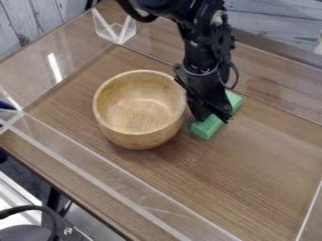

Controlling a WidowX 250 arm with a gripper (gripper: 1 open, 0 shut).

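My gripper (201, 105) hangs down from the top of the view, black, its tip low over a green block (214, 123) on the wooden table (239, 198). The gripper looks narrow, but its fingertips are too dark and small to tell how they stand or whether they touch the block. A round wooden bowl (136, 104) sits just left of the block, beside the gripper.
A clear plastic piece (113, 28) stands at the back left. A black cable or part lies at the lower left corner, beyond the table edge. The front and right of the table are clear.
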